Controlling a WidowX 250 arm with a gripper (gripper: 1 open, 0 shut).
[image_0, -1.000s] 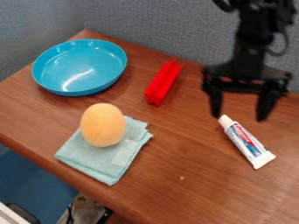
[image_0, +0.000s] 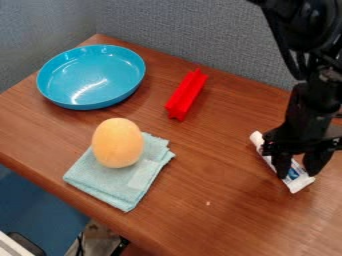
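The black gripper (image_0: 297, 160) is down at the right of the table, its fingers around a white tube (image_0: 298, 181) of toothpaste, which lies slanted on the wood with its cap end toward the back. The gripper covers much of the tube's middle, and whether the fingers press on it is hard to tell.
A blue plate (image_0: 91, 72) sits at the back left, a red object (image_0: 186, 94) at the back middle. An orange egg-shaped object (image_0: 118, 142) rests on a folded light-blue cloth (image_0: 112, 181) at the left front. The middle and front of the table (image_0: 201, 215) are otherwise clear.
The gripper has come down from above and behind the tube onto it, and its fingers are closer together than before.
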